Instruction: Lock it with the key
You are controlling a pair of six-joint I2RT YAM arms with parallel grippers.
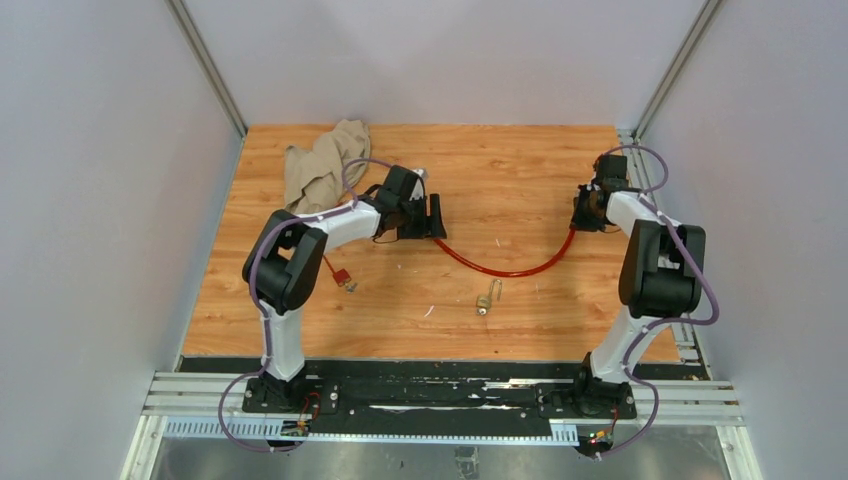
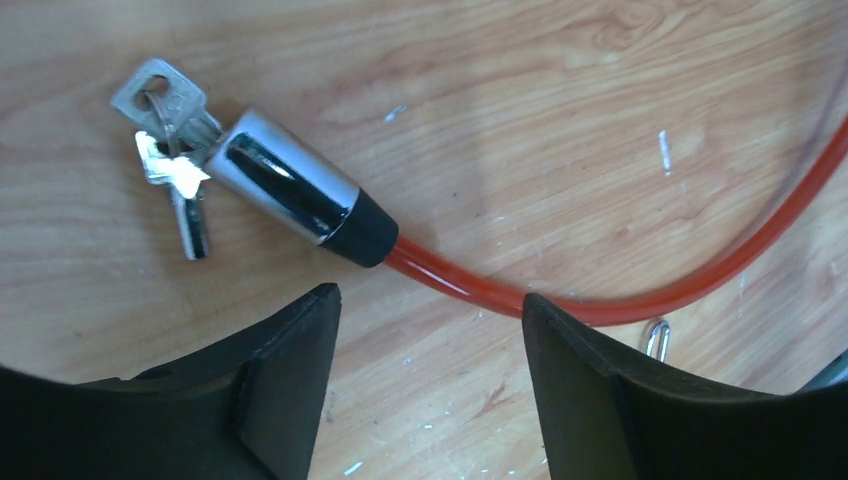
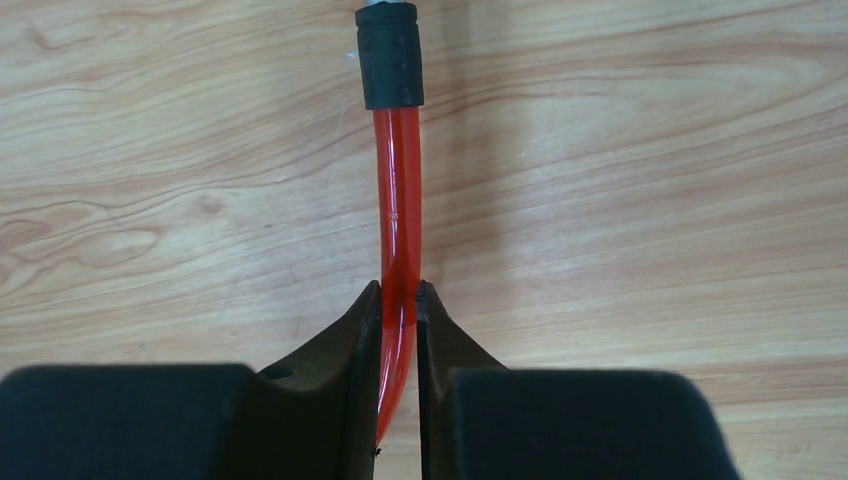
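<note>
A red cable lock (image 1: pixel 505 271) curves across the table between my grippers. In the left wrist view its chrome lock end (image 2: pixel 283 177) lies with two keys (image 2: pixel 175 168) on a ring. My left gripper (image 1: pixel 436 217) is open above that end, empty between the fingers. My right gripper has its fingers closed round the red tube just below the black sleeve (image 3: pixel 392 60) at the other end. A brass padlock (image 1: pixel 483 305) with raised shackle lies front centre.
A beige cloth (image 1: pixel 310 170) lies at the back left. A small red item (image 1: pixel 341 277) with metal parts lies left of centre. The back middle of the table is clear.
</note>
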